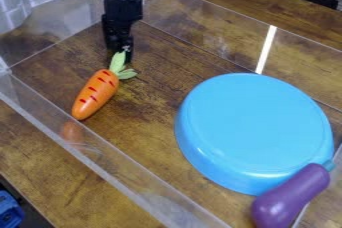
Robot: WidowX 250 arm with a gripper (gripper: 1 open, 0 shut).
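My black gripper (118, 34) hangs at the upper left, its tip low beside the green leafy top of an orange toy carrot (96, 92). The carrot lies on the wooden floor of a clear-walled box, top toward the gripper. Whether the fingers are open or shut, or touch the leaves, is too small to tell.
A large upturned blue round object (251, 128) fills the right side. A purple eggplant (286, 198) lies at the lower right beside it. Clear walls (127, 177) border the area. The floor between carrot and blue object is clear.
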